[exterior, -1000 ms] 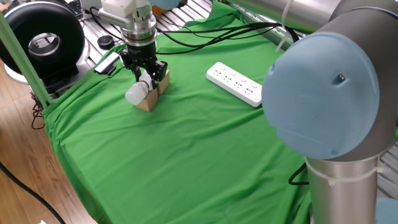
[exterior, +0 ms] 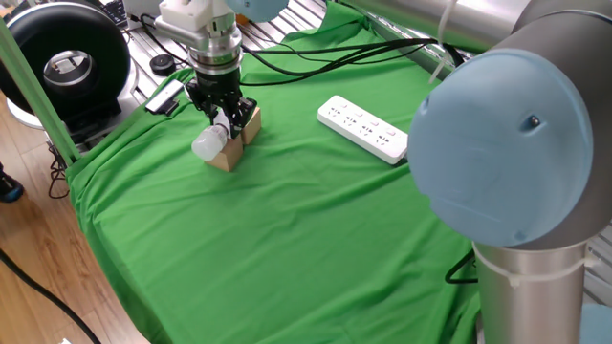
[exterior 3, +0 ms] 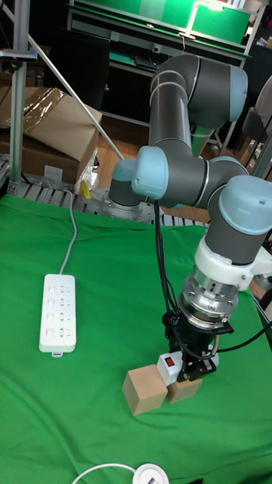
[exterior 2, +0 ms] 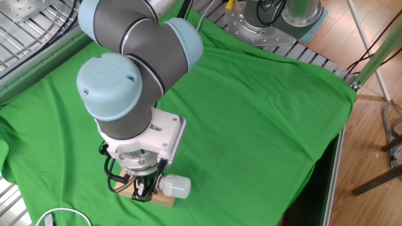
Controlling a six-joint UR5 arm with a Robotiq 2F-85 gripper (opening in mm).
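Observation:
A white device with a frosted, bulb-like end (exterior: 208, 143) rests on two light wooden blocks, the nearer block (exterior: 227, 157) and the farther block (exterior: 253, 124). In exterior view 3 its white body (exterior 3: 170, 367) shows a dark red patch on its end face. My gripper (exterior: 232, 119) points down over the blocks, its black fingers around or right beside the device's body. From above, the frosted end (exterior 2: 175, 186) sticks out to one side of the gripper (exterior 2: 143, 193). The fingertips are mostly hidden, so whether they press on the body cannot be told.
A white power strip (exterior: 361, 129) lies on the green cloth (exterior: 287, 239), well apart from the blocks. Black cables (exterior: 335, 59) trail from the arm. A round white piece with a cable (exterior 3: 149, 473) lies at the near edge in exterior view 3. Much of the cloth is bare.
My gripper has come down slightly toward the device over the last second, and the arm's large joint has shifted a little. The device and blocks look unmoved.

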